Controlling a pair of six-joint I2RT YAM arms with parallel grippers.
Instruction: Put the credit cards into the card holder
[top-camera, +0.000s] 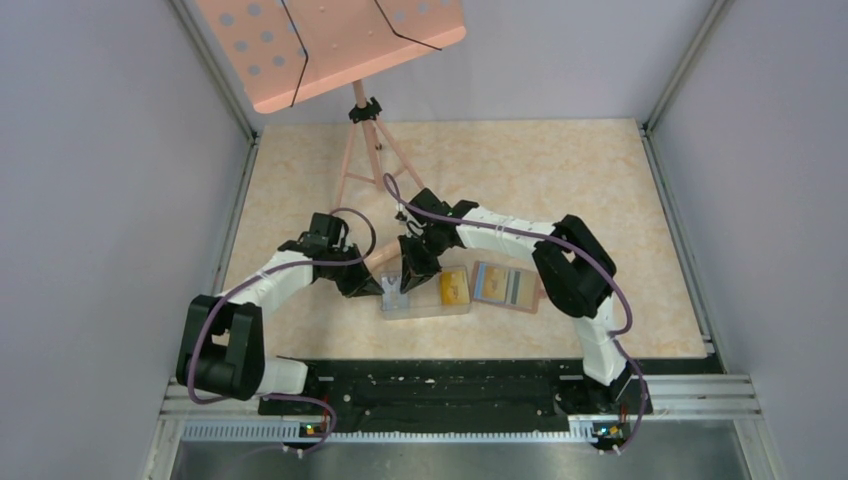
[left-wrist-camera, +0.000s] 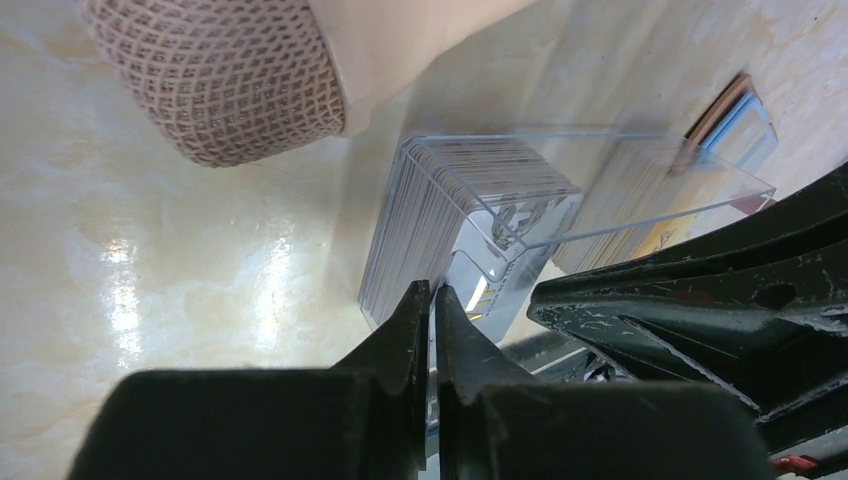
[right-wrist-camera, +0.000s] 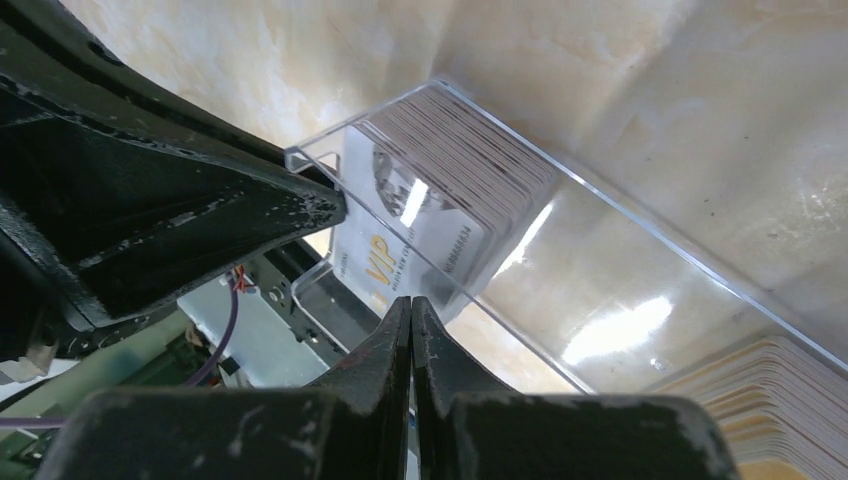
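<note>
The clear card holder (top-camera: 430, 312) lies on the table. A stack of white cards stands inside its left end, the white VIP card (right-wrist-camera: 385, 250) at its face. My left gripper is at that end, shut on the holder's thin clear wall. My right gripper is shut with nothing between its fingers. Its tips stand at the lower edge of the VIP card, which is outside them. A stack of gold cards (top-camera: 455, 288) sits in the holder's right part, with an empty stretch between the two stacks.
A flat tray with blue and tan bands (top-camera: 505, 286) lies just right of the holder. A pink easel (top-camera: 362, 130) stands at the back, and a pink microphone with a mesh head lies close behind the holder. The table's right side is clear.
</note>
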